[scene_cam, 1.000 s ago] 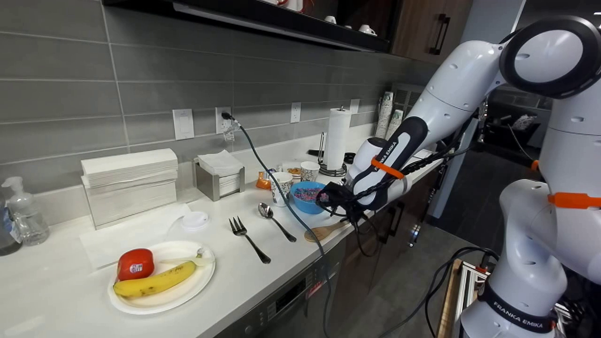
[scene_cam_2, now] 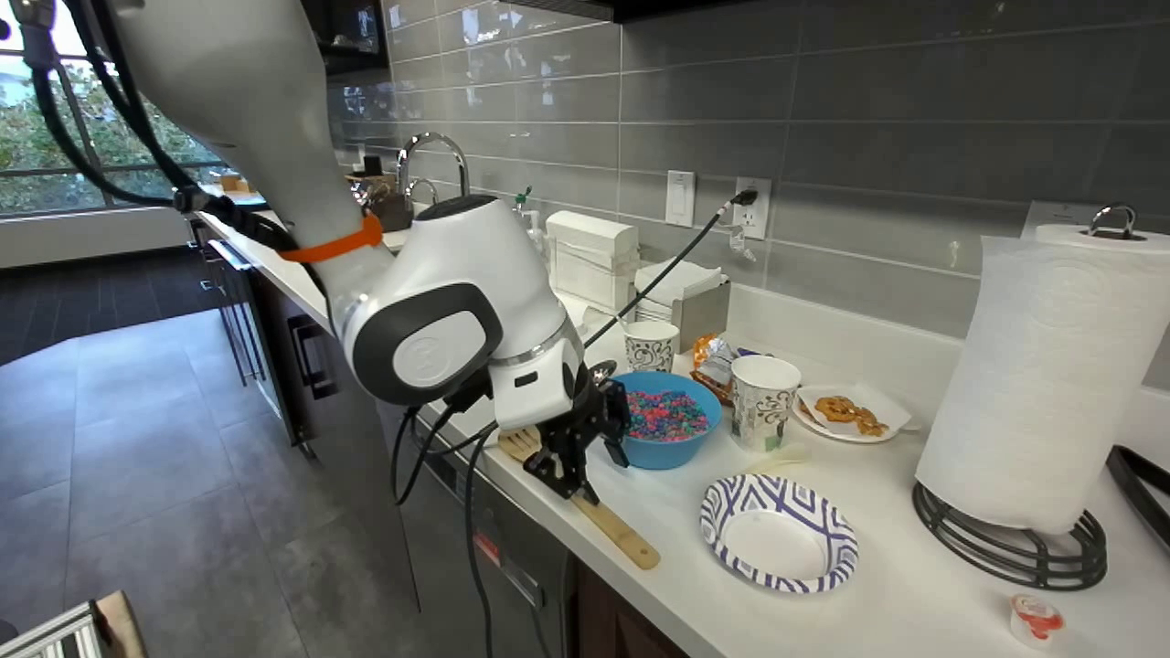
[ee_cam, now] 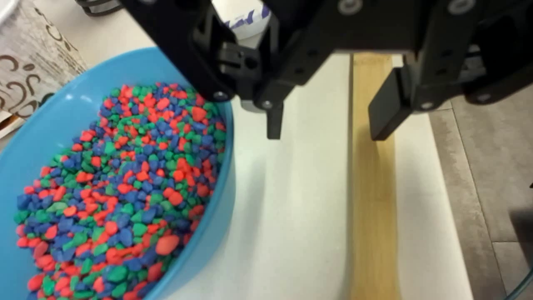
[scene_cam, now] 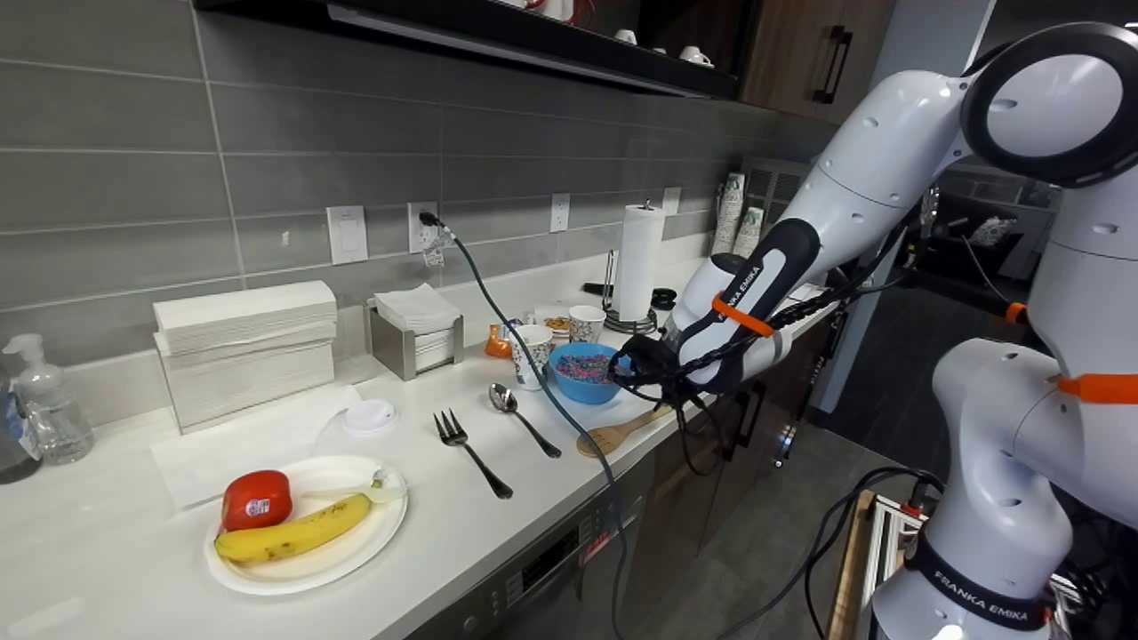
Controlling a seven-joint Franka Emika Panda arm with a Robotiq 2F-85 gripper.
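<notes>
My gripper is open, its two fingers apart with nothing held between them. In the wrist view, the right finger [ee_cam: 387, 112] overlaps the pale handle of a wooden spatula [ee_cam: 375, 215], while the left one hangs above bare counter beside the blue bowl. The spatula [scene_cam_2: 625, 537] lies flat along the counter's front edge, its slotted head partly hidden by the arm. Multicoloured pebble-like bits [ee_cam: 125, 185] fill much of the blue bowl [ee_cam: 227, 200]. From the second exterior view, the gripper [scene_cam_2: 603, 472] is low, pointing down between bowl and spatula; contact cannot be judged.
A patterned paper bowl [scene_cam_2: 729, 537], a paper cup [scene_cam_2: 764, 400] and a paper towel roll [scene_cam_2: 1037, 384] stand nearby. A fork [scene_cam: 469, 453], a spoon [scene_cam: 523, 420] and a plate [scene_cam: 389, 523] with fruit lie farther along. A cable [scene_cam: 565, 411] crosses the counter.
In the first exterior view, the arm's wrist and gripper have shifted slightly to the right along the counter. The bowl, the spatula and the other items look unmoved.
</notes>
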